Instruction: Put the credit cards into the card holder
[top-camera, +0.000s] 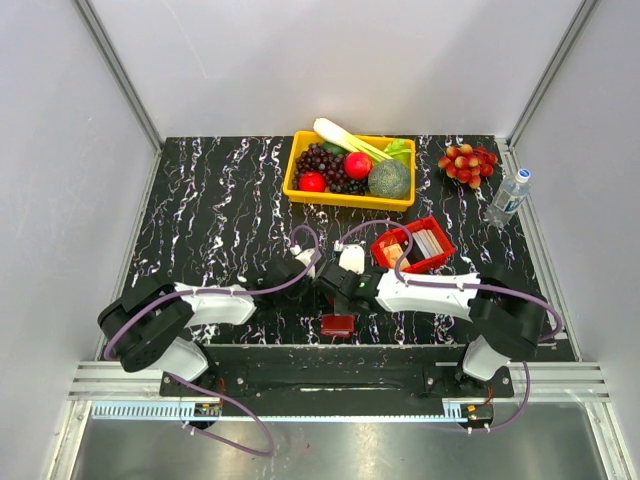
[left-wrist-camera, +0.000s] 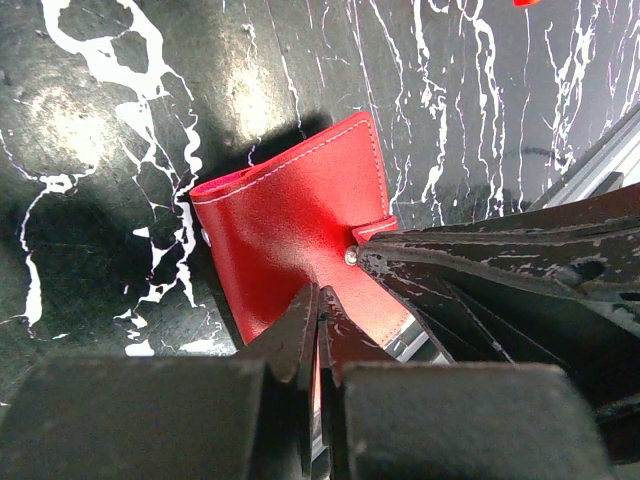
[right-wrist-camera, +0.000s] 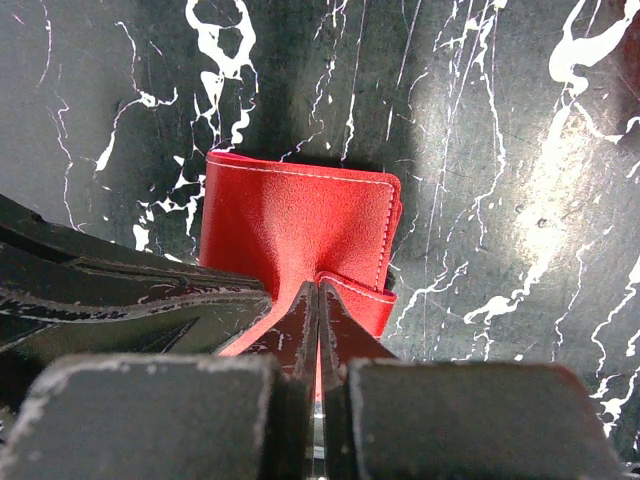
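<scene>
The red card holder (top-camera: 338, 326), a leather-like pouch with pale stitching, lies folded flat at the table's front edge, partly hidden under the arms in the top view. Both grippers meet over it. My left gripper is shut with its tips over the middle of the holder; nothing shows between its fingers. At the holder's strap, my right gripper is likewise shut, its tips by the strap's edge, and no card shows in it. A small metal snap (left-wrist-camera: 352, 255) sits right by the right fingertips in the left wrist view. I cannot tell whether the strap is fastened.
A red basket (top-camera: 440, 262) behind the right forearm holds flat orange and whitish items, too small to identify. At the back stand a yellow fruit-and-vegetable basket (top-camera: 350, 199), red grapes (top-camera: 467, 164) and a bottle (top-camera: 508, 198). The table's left rear is clear.
</scene>
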